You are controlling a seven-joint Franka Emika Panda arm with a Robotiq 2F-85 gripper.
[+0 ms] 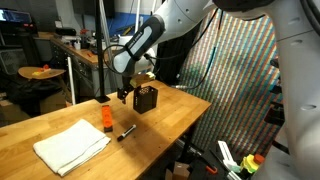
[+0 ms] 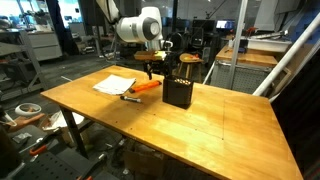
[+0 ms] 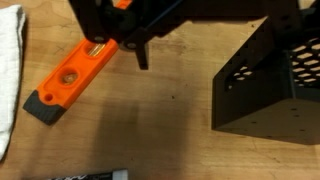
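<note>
On the wooden table an orange level with a dark end (image 3: 70,78) lies at the left of the wrist view. A black box with perforated sides (image 1: 146,99) stands to its right. Above the table, between these two, hangs my gripper (image 1: 124,97), open, with nothing seen held in it. Its dark fingers (image 3: 139,47) show at the top of the wrist view, partly over the far end of the level. From the other side, the box (image 2: 178,91) and the level (image 2: 147,86) stand apart. The inside of the box is mostly hidden.
A folded white cloth (image 1: 72,146) lies flat on the near left of the table. Between it and the box is a dark marker-like object (image 1: 127,132). The table (image 2: 232,125) is clear on the box's other side.
</note>
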